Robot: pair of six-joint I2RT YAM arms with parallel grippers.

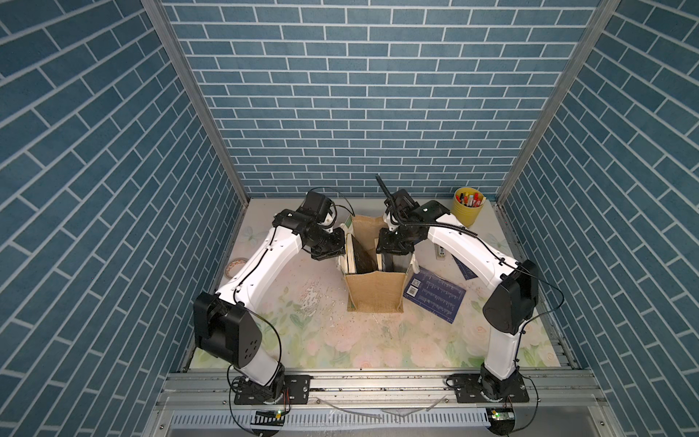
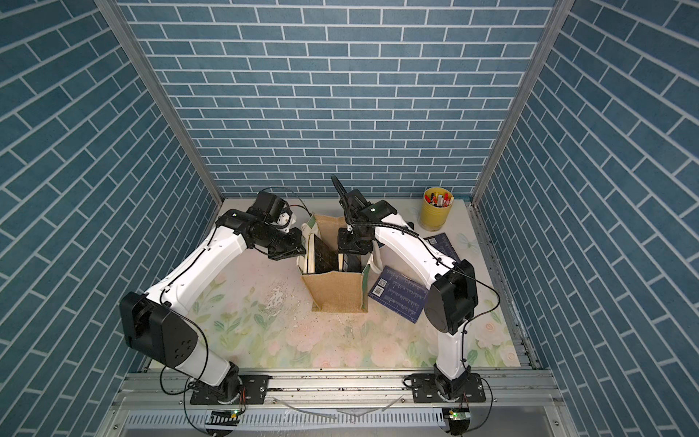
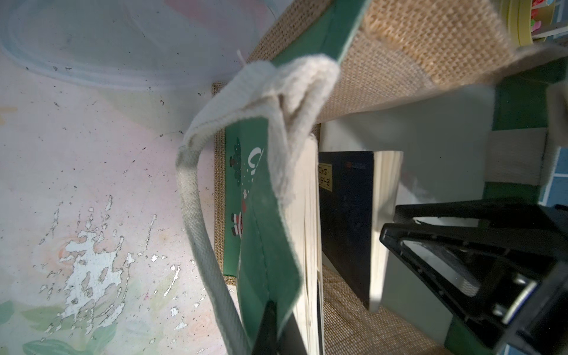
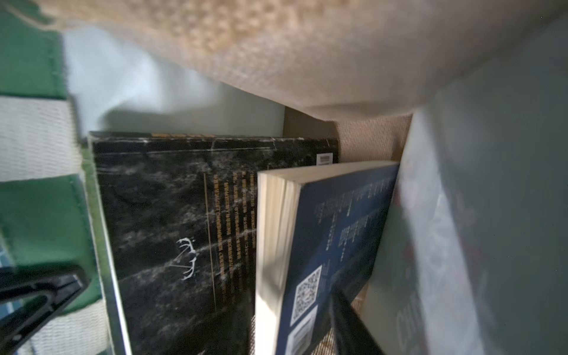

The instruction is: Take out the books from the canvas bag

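The burlap canvas bag point(image 1: 375, 291) stands open mid-table. My left gripper is at its left wall, on the green panel point(image 3: 260, 236); its tips are mostly hidden, so its hold is unclear. Inside, a black book stands along the left side, and a dark blue book stands apart to its right, its cream page edge facing up in the left wrist view. My right gripper is inside the bag at the blue book, its blurred fingers part open either side of the book's near end; whether they grip is not clear.
A navy sheet-like item point(image 1: 434, 295) lies right of the bag, with a smaller dark one point(image 2: 440, 244) behind it. A yellow cup of markers point(image 1: 466, 211) stands back right. The table front and left are mostly clear.
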